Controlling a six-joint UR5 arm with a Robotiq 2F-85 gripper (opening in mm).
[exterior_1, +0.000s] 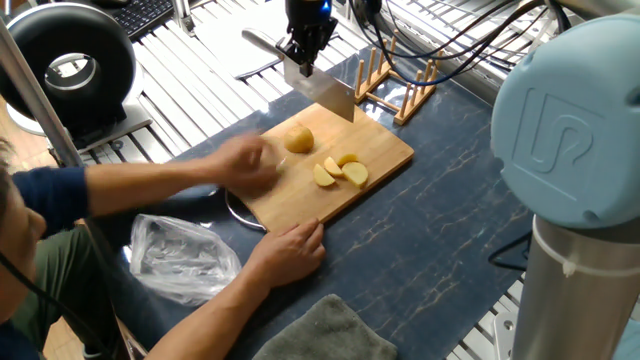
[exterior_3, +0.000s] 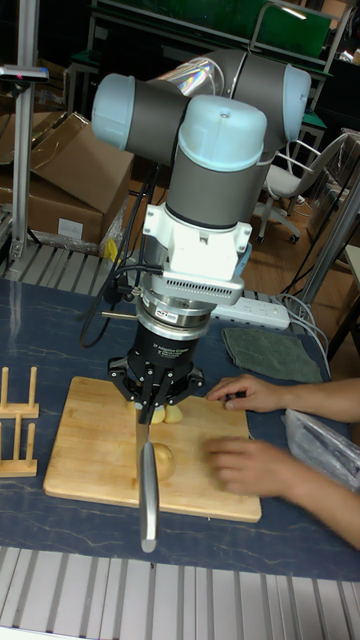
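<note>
A cleaver-like knife with a wide metal blade hangs from my gripper, which is shut on it. In exterior view 3 the knife's handle points toward the camera, below the gripper. The blade is above the far part of the wooden cutting board. A rounded potato piece sits on the board. Nearer the board's right side lie several cut potato pieces. A person's blurred hand is over the board's left edge, beside the potato.
The person's other hand rests at the board's near edge. A plastic bag and a grey cloth lie on the dark table. A wooden rack stands behind the board. Table space right of the board is clear.
</note>
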